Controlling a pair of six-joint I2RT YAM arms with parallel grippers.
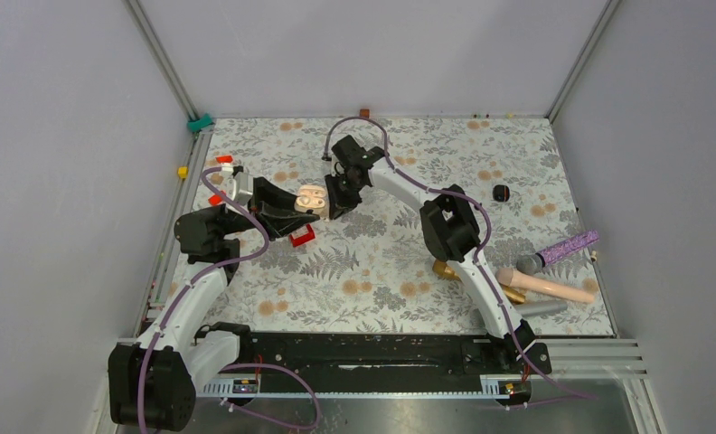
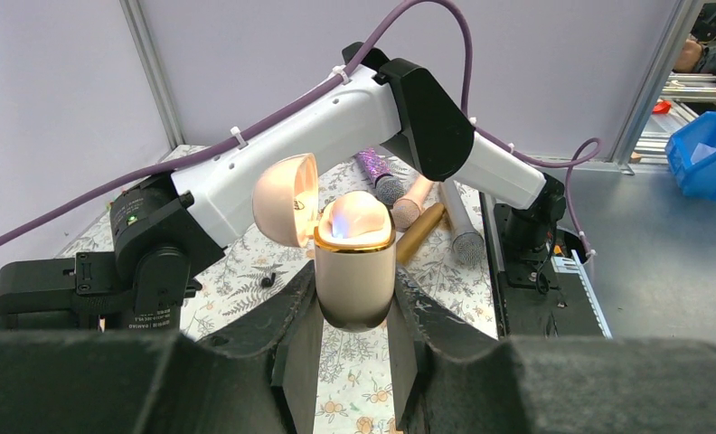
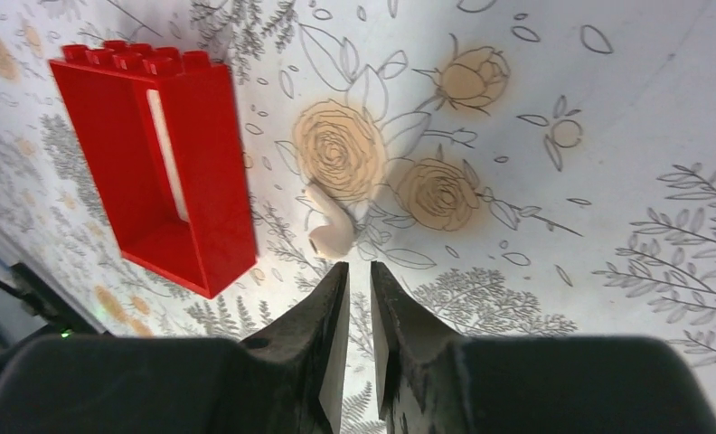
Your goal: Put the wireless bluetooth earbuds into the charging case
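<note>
My left gripper is shut on the open charging case (image 2: 353, 262), held upright with a pale piece lit blue inside and the lid swung to one side. The top view shows the case (image 1: 310, 201) at the centre-left. Beside it, my right gripper points down, its fingertips close together, with nothing visible between them. A white earbud (image 3: 334, 226) lies on the floral mat just beyond those fingertips in the right wrist view, near a red brick-topped box (image 3: 214, 172).
Several microphones (image 1: 562, 249) lie at the mat's right side, and a small dark object (image 1: 501, 193) sits at the back right. The middle front of the mat (image 1: 372, 294) is clear.
</note>
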